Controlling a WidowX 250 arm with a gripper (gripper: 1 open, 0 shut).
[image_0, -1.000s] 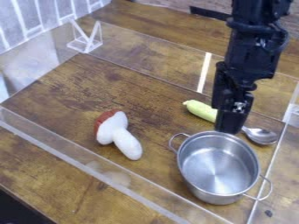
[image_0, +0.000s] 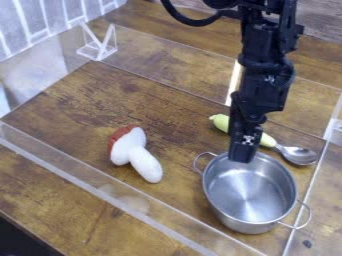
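My black gripper (image_0: 245, 140) points down on the right side of the camera view, just above the rear of a steel pot (image_0: 246, 203) with two handles. Behind the pot, partly hidden by the gripper, lie a pale green vegetable-like piece (image_0: 225, 124) and a metal spoon (image_0: 299, 155). I cannot tell how far the fingers are parted or whether anything is between them. A white mushroom-like toy with a red part (image_0: 140, 160) lies left of the pot.
The wooden table (image_0: 80, 100) is clear in the middle. A small clear plastic bracket (image_0: 99, 42) stands at the back left, by pale rails or panel edges along the table.
The gripper has shifted left over the last second and now sits nearer the green piece, turned more narrowly to the camera. The objects on the table look unmoved.
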